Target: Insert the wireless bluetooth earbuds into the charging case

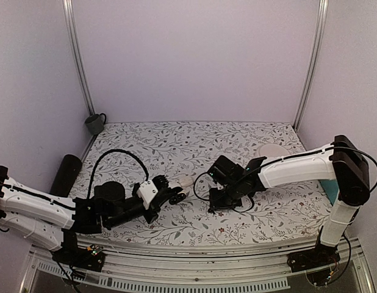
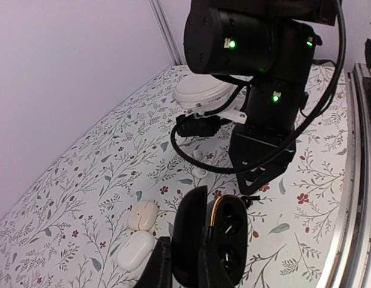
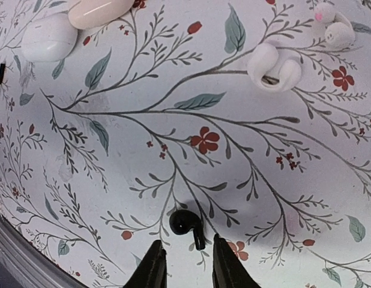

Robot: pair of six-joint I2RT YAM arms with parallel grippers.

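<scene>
My left gripper is shut on the open black charging case [image 2: 188, 234], held upright with its two earbud wells facing the camera in the left wrist view; the case [image 1: 176, 195] also shows in the top view. A single black earbud [image 3: 184, 222] lies on the floral mat, stem toward my right gripper. That gripper is part open just short of the earbud, with nothing between its fingers.
White cases [image 3: 48, 36], white earbuds [image 3: 273, 67] and a pink-and-white pair [image 3: 334, 27] lie farther back. A round white container [image 1: 272, 151] sits at the right, a mug [image 1: 95, 124] at the back left.
</scene>
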